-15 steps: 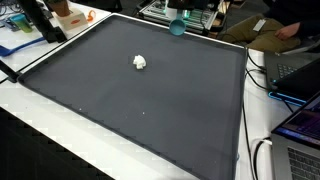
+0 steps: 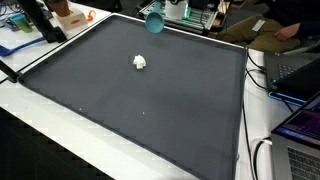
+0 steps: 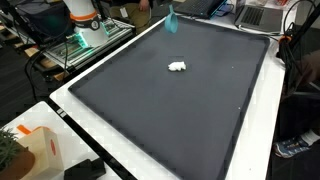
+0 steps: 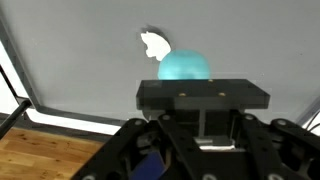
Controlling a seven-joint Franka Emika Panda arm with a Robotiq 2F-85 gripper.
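A teal rounded object (image 2: 154, 22) is at the far edge of the dark board in exterior view 1, and it also shows near the top of exterior view 2 (image 3: 172, 23). In the wrist view the same teal object (image 4: 185, 65) pokes out from behind the dark fingers of my gripper, which is shut on it. The fingers hide its held part. A small white piece (image 2: 139, 62) lies on the board, apart from the teal object; the wrist view has this white piece (image 4: 155, 44) just up and left of it.
Most of the dark board (image 2: 150, 110) is bare, with a white border around it. Laptops (image 2: 298, 125) line the right side in exterior view 1. A plant pot (image 3: 15, 155) stands at the lower left corner of exterior view 2.
In exterior view 1 the teal object has shifted left along the far side of the board. The white piece has stayed put.
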